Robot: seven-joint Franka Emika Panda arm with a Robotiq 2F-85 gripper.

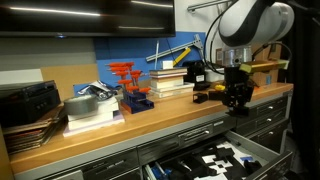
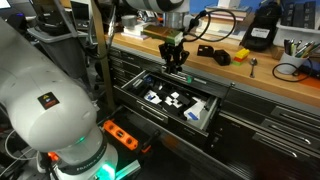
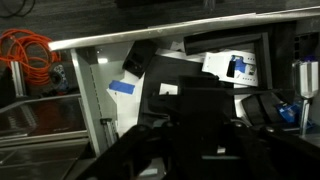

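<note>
My gripper (image 1: 238, 98) hangs in the air above the open drawer (image 2: 205, 120), pointing down. In the wrist view the gripper is dark against the drawer's contents, and it appears shut on a black object (image 3: 203, 100) whose shape is hard to make out. Below it, the drawer holds several black and white flat items, among them a white card with a dark print (image 3: 238, 68) and a blue piece (image 3: 122, 87).
Along the wooden counter (image 1: 125, 132) stand a round grey object on stacked books, red-handled tools in a blue rack and more books (image 1: 168, 80). In the wrist view the drawer's metal rim (image 3: 150, 34) runs across the top; orange cable (image 3: 35, 62) lies outside it.
</note>
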